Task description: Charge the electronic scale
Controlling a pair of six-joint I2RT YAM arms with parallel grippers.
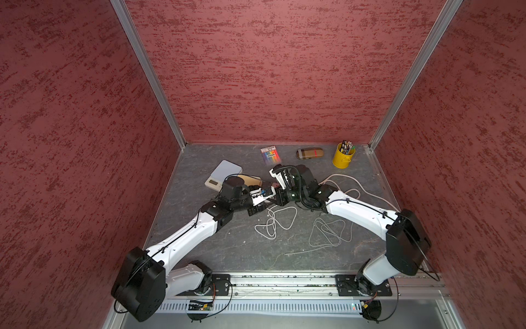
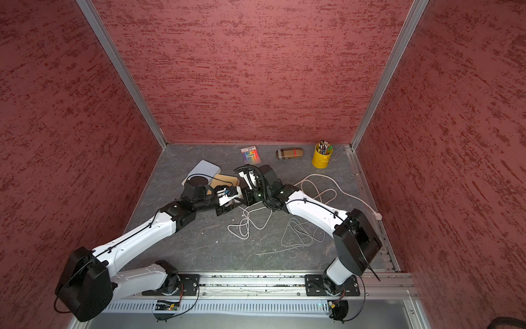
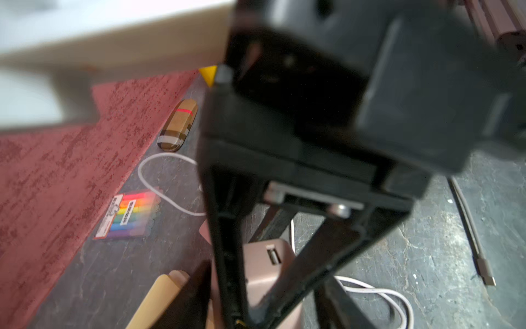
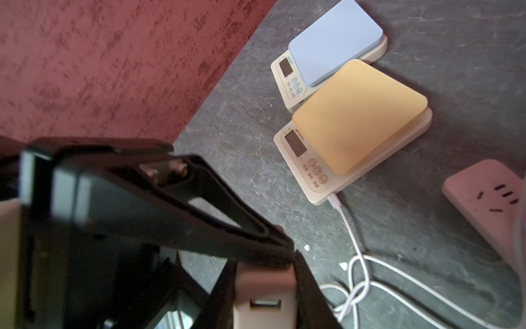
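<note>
A pink charger block point(image 4: 265, 301) with a USB port is between the fingers of my right gripper, which is shut on it. My left gripper point(image 1: 266, 200) meets the same block from the other side; its fingers point(image 3: 186, 298) flank the block point(image 3: 268, 263), blurred, and whether they grip cannot be told. In the right wrist view a yellow-topped scale point(image 4: 359, 115) has a white cable point(image 4: 348, 222) at its front corner. Beside it lies a blue-topped scale point(image 4: 334, 41). A pink power strip point(image 4: 487, 203) lies right of the scales, its slots facing up.
Looped white cable point(image 1: 268, 224) lies in front of the grippers. A grey cable with a bare plug point(image 3: 485, 271) is on the table at right. At the back stand a yellow pen cup point(image 1: 342, 159), a checked case point(image 1: 310, 153) and a pack of markers point(image 1: 270, 154). The front left table is clear.
</note>
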